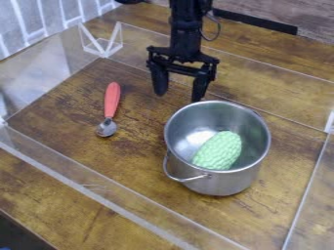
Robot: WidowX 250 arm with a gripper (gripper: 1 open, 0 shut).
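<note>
My black gripper [179,81] hangs at the top middle over the wooden table, open, with its two fingers apart and nothing visible between them. Below it to the right stands a steel pot [237,179] with a wire handle, holding a green textured oblong object [218,148]. A scoop or spoon with a red handle [112,98] lies to the left of the gripper, its metal end pointing toward the front.
The wooden table [104,190] is bare at the front left and far right. Clear plastic panels border the left and right sides, and a small white wire-like piece [102,41] is at the upper left.
</note>
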